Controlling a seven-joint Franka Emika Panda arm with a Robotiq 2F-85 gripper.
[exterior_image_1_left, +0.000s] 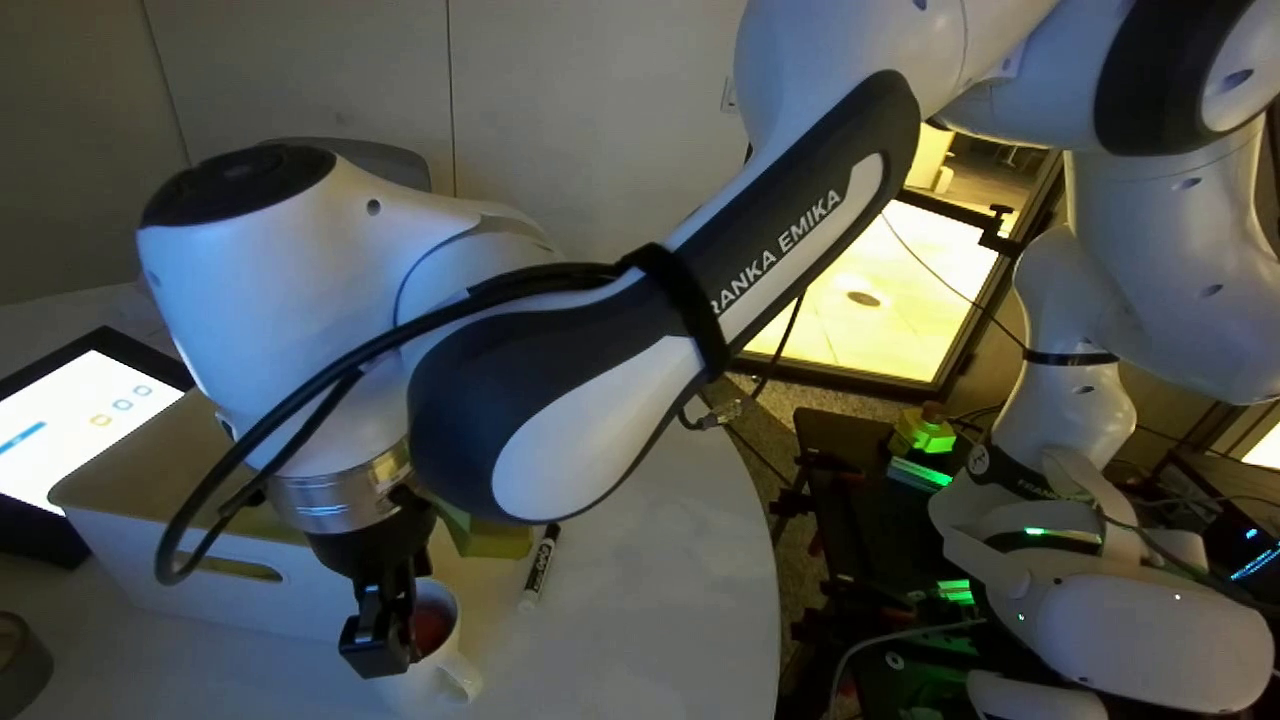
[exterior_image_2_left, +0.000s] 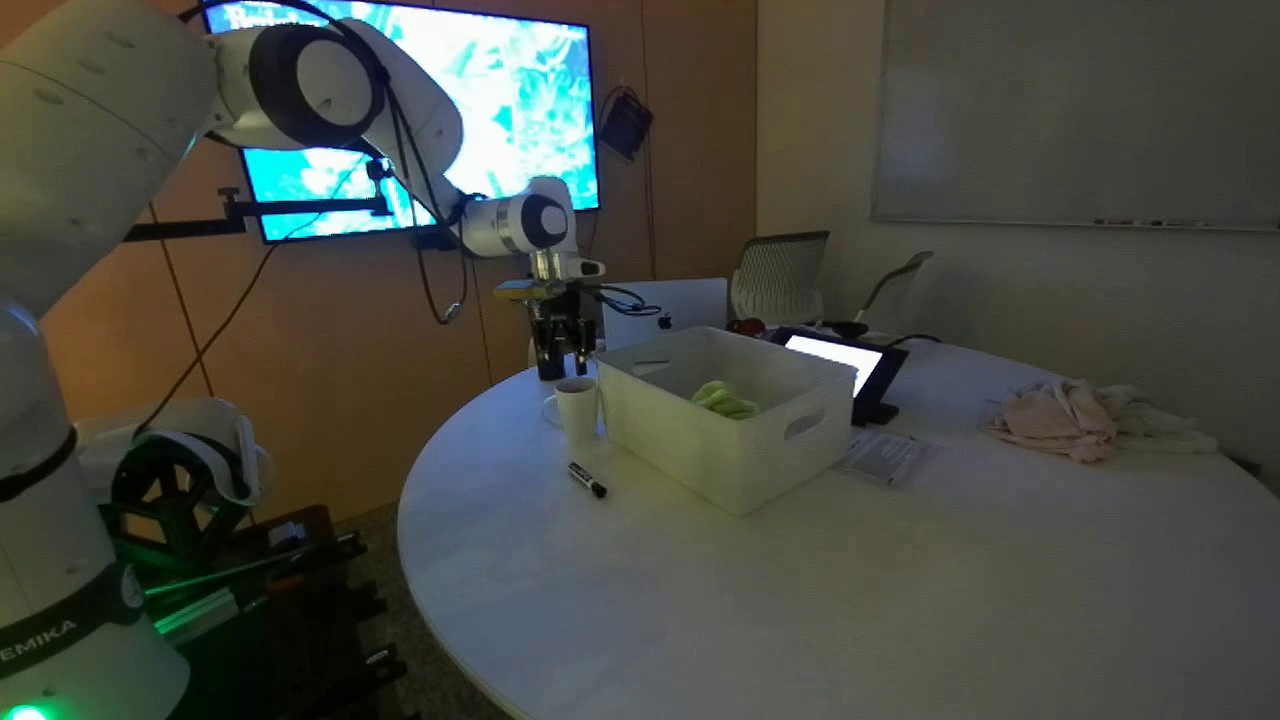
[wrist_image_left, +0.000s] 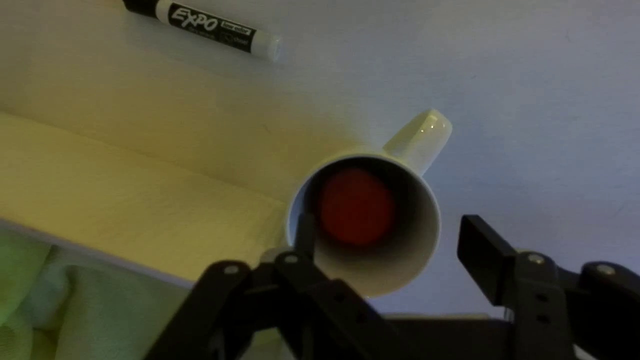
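A white mug (wrist_image_left: 384, 270) stands upright on the table, its handle toward the upper right in the wrist view. Inside it lies a round red object (wrist_image_left: 357, 207). My gripper is over the mug with its fingers apart. In the wrist view one fingertip (wrist_image_left: 306, 234) overlaps the mug's left rim, and the other shows beyond its right side; whether either touches the mug cannot be told. Nothing appears held between them. From the side, the gripper (exterior_image_2_left: 567, 365) is just above the mug (exterior_image_2_left: 578, 410). In exterior view 1 the gripper (exterior_image_1_left: 396, 636) partly covers the mug.
A white bin (exterior_image_2_left: 744, 462) holding green cloth (exterior_image_2_left: 723, 400) stands close beside the mug. A black-and-white marker (wrist_image_left: 210, 27) lies on the table nearby. Behind the bin is a lit tablet (exterior_image_2_left: 840, 360); crumpled cloths (exterior_image_2_left: 1068, 420) lie farther right. The table's front is clear.
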